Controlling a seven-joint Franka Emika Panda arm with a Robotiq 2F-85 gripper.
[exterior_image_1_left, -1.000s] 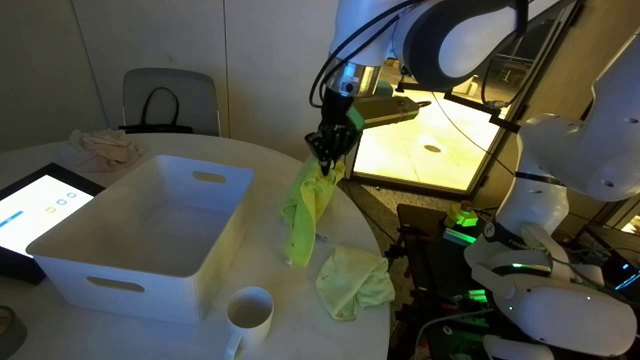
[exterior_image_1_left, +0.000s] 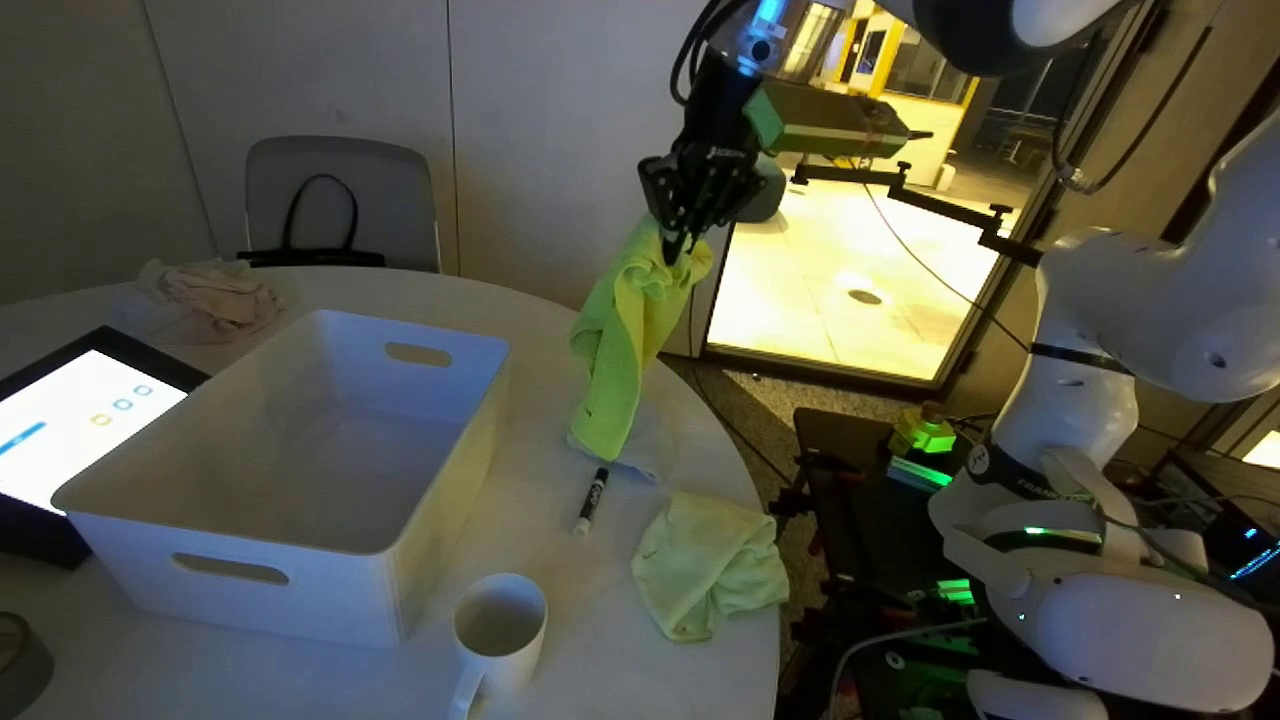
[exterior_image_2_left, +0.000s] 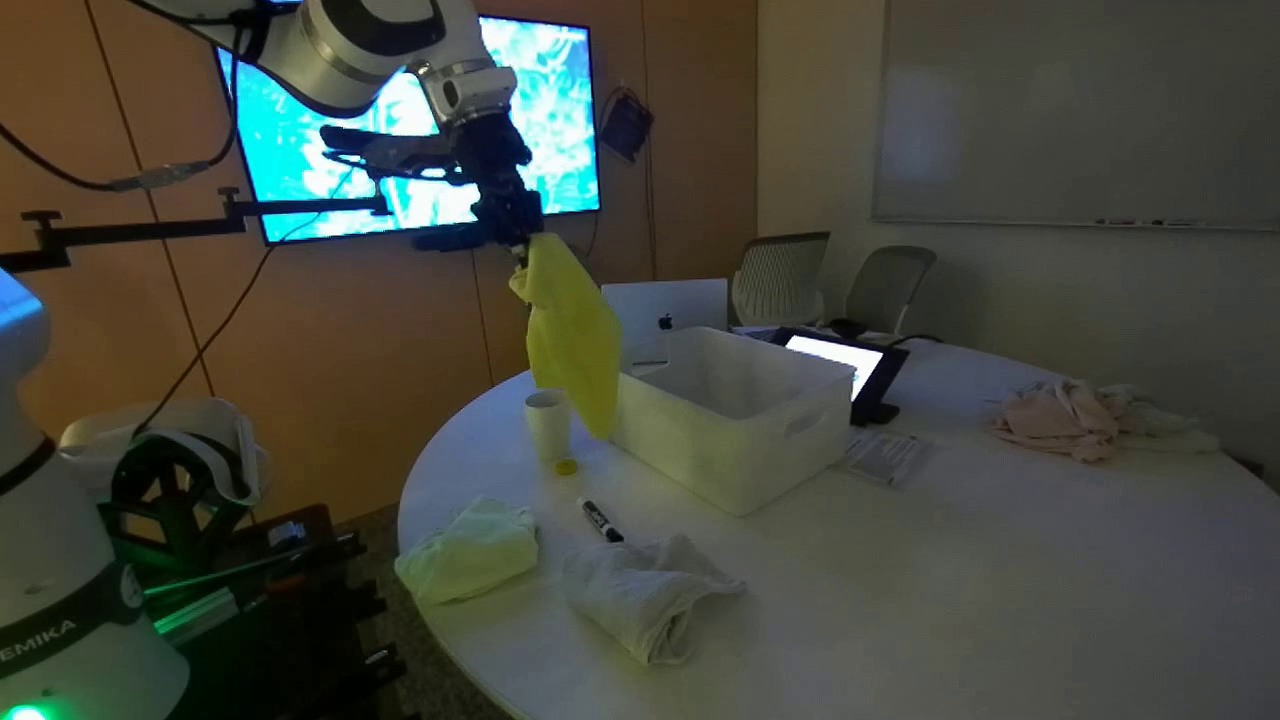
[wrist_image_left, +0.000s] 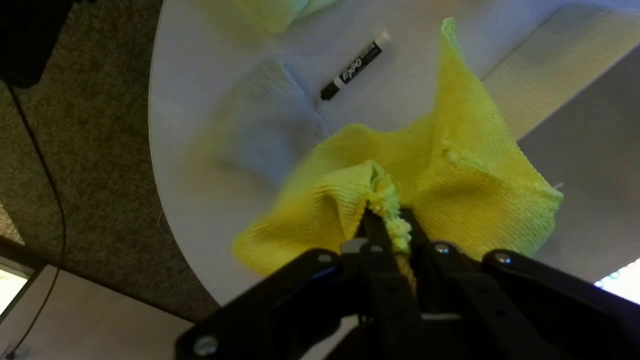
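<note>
A yellow-green cloth (exterior_image_1_left: 626, 342) hangs from my gripper (exterior_image_1_left: 674, 246), clear of the table in the first exterior view. In the wrist view the fingers are shut on a bunched edge of this cloth (wrist_image_left: 480, 186), which spreads out to both sides below them. The second exterior view shows the cloth (exterior_image_2_left: 573, 336) drooping in front of the laptop and close to the white bin (exterior_image_2_left: 744, 450) in the picture. A pale green cloth (exterior_image_1_left: 710, 564) and a whitish cloth (exterior_image_2_left: 648, 590) lie on the table.
The open white bin (exterior_image_1_left: 396, 564) looks empty. Near it stand a white mug (exterior_image_1_left: 501, 630) and a lit tablet (exterior_image_1_left: 84, 420). A black marker (exterior_image_1_left: 591, 502) lies between bin and cloths. Pinkish cloth (exterior_image_2_left: 1056, 420) rests at the far side, with a whitish cloth right beside it.
My gripper has risen and shifted slightly right in the first exterior view, carrying the yellow-green cloth up. The marker, mostly covered before, now shows below it.
</note>
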